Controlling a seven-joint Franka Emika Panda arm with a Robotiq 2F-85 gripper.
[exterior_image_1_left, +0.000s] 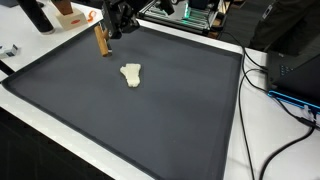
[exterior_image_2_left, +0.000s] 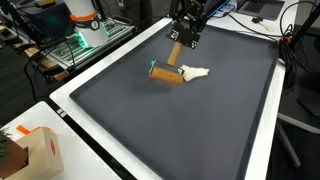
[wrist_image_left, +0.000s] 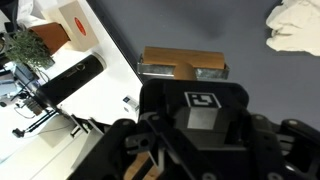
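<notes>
A wooden tool with a block-like head (exterior_image_2_left: 166, 75) and a thick handle (exterior_image_2_left: 174, 54) hangs from my gripper (exterior_image_2_left: 184, 34), which is shut on the handle. The wrist view shows the wooden head (wrist_image_left: 184, 60) just beyond the gripper, lying crosswise with a pale metallic strip along one side. In exterior view 1 the tool (exterior_image_1_left: 102, 40) looks upright near the far left of the grey board. A crumpled cream cloth (exterior_image_1_left: 131, 74) lies flat on the board, apart from the tool. Whether the head touches the board I cannot tell.
The grey board (exterior_image_1_left: 180, 120) is bare in its middle and front. A box (wrist_image_left: 72, 24) and a black cylinder (wrist_image_left: 75, 79) stand off the board on the white table. Black cables (exterior_image_1_left: 243, 100) run along the right side.
</notes>
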